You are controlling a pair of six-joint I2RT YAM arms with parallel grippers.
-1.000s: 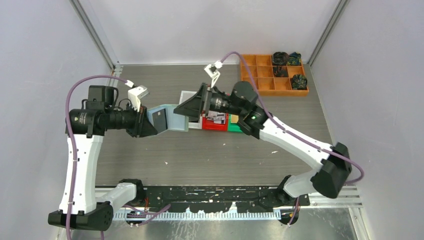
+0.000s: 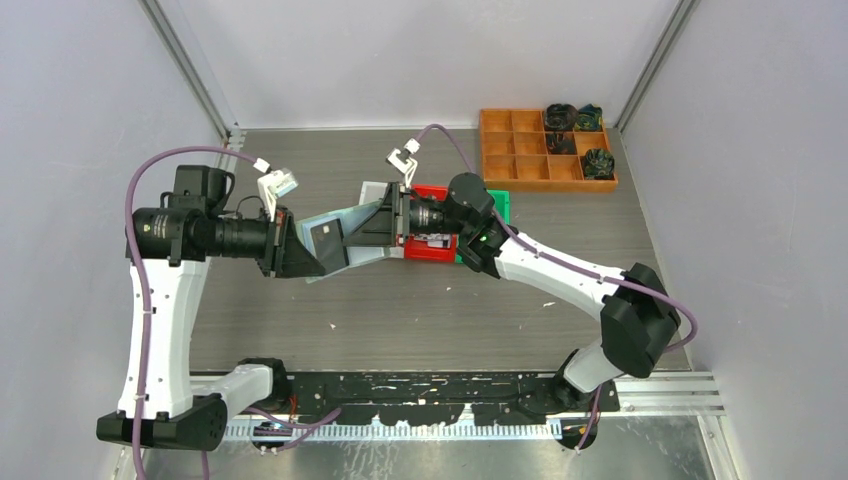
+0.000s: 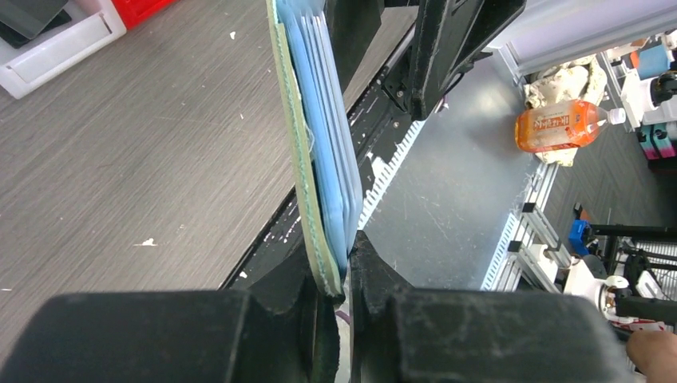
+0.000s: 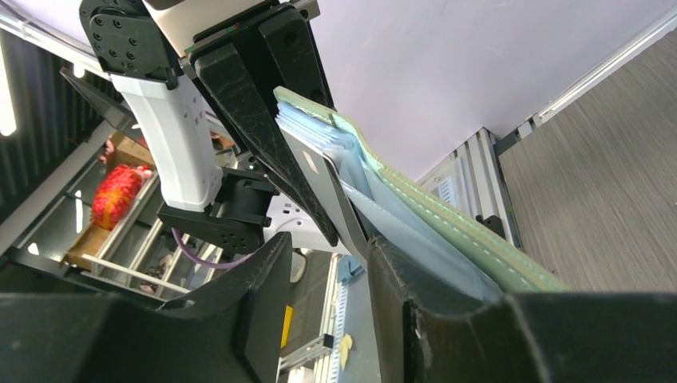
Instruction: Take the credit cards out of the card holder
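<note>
A green-edged card holder (image 3: pixel 299 152) with pale blue sleeves is held up above the table, its lower edge pinched in my left gripper. Inside its open sleeves sits a dark grey card (image 2: pixel 327 245), which shows edge-on as a grey card (image 4: pixel 323 187) in the right wrist view. My right gripper is part open at the holder's other side. The card's near edge ends close to its right-hand finger (image 4: pixel 383 275), and the sleeves pass behind that finger. Whether the card touches it I cannot make out.
Behind the right gripper lie a white tray (image 2: pixel 372 190), a red tray (image 2: pixel 430 253) with cards and a green tray (image 2: pixel 500 207). An orange compartment box (image 2: pixel 515 185) with dark bundles stands at the back right. The front table area (image 2: pixel 420 320) is clear.
My right gripper has moved left and slightly down, from the holder's outer edge to close beside the dark card. The left arm and the holder have shifted only slightly.
</note>
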